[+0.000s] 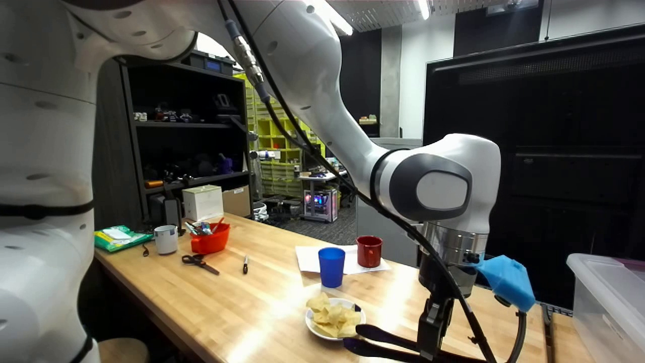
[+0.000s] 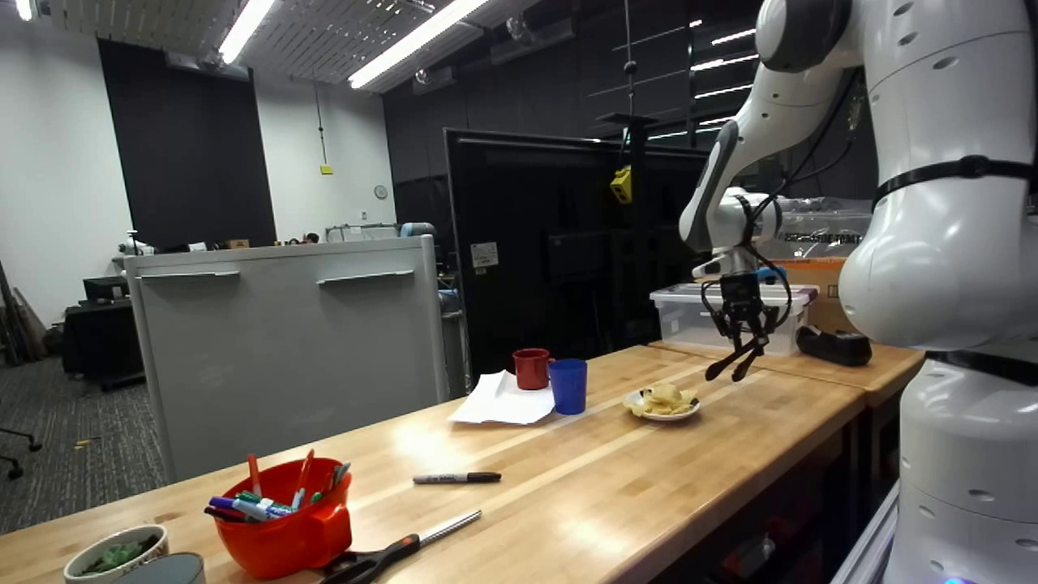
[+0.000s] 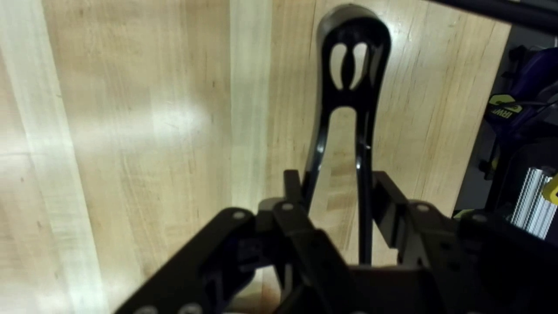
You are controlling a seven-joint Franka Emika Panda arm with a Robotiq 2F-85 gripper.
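In the wrist view my gripper is shut on a pair of black tongs [image 3: 355, 98], one finger against each arm. The joined end of the tongs, with its oval cut-outs, points away from the gripper there. Their two flat tips [image 1: 376, 333] stand apart in exterior view 1, just right of a white plate [image 1: 312, 327] piled with chips [image 1: 333, 317]. Exterior view 2 has the tongs [image 2: 742, 362] hanging tilted above the table, beyond the chips [image 2: 666, 397], with nothing visible between the tips.
Behind the plate stand a blue cup [image 1: 331, 267] and a red mug [image 1: 369, 251], by white paper [image 1: 308, 259]. A clear plastic bin [image 1: 595, 302] is at the right. Scissors [image 2: 389, 558], a marker [image 2: 457, 478] and a red pen holder [image 2: 287, 545] lie farther off. Much of the middle table is bare.
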